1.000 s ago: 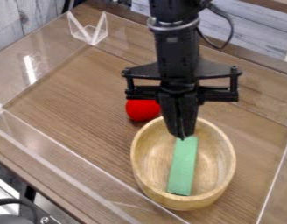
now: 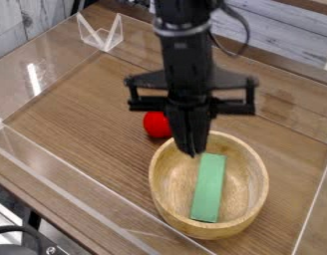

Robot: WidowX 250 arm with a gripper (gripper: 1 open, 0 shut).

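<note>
The black gripper (image 2: 191, 144) hangs over the upper part of a wooden bowl (image 2: 175, 199), its tips close together with nothing seen between them. A green block (image 2: 207, 187) lies lengthwise inside the bowl, below and right of the tips. A red round object (image 2: 157, 124) sits on the table just behind the bowl's left side, partly hidden by the gripper.
The wooden table (image 2: 73, 120) is clear on the left and at the right of the bowl. A clear wire-like holder (image 2: 100, 32) stands at the back left. A black cable runs along the bottom-left edge.
The gripper is farther left in the picture than about a second ago and now covers more of the red object. The bowl and green block look unmoved.
</note>
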